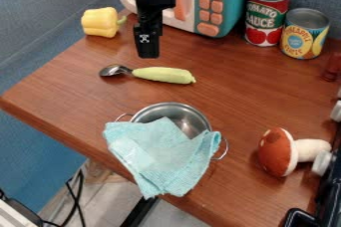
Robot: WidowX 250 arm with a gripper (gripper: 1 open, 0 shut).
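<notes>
My black gripper (pixel 147 44) hangs near the back of the wooden table, in front of the toy microwave (pixel 212 8); whether its fingers are open or shut is not clear. Below it lies a spoon (pixel 114 71) with a pale yellow-green handle (pixel 164 75). A light blue cloth (pixel 158 159) drapes over a small metal pot (pixel 181 113) near the front edge. A yellow pepper (pixel 100 22) sits at the back left.
Two cans, tomato sauce (pixel 265 14) and a yellow one (pixel 304 34), stand at the back right. A toy mushroom (pixel 277 153) lies at the right front beside dark objects. The table's right middle and left (pixel 74 97) corner are mostly clear.
</notes>
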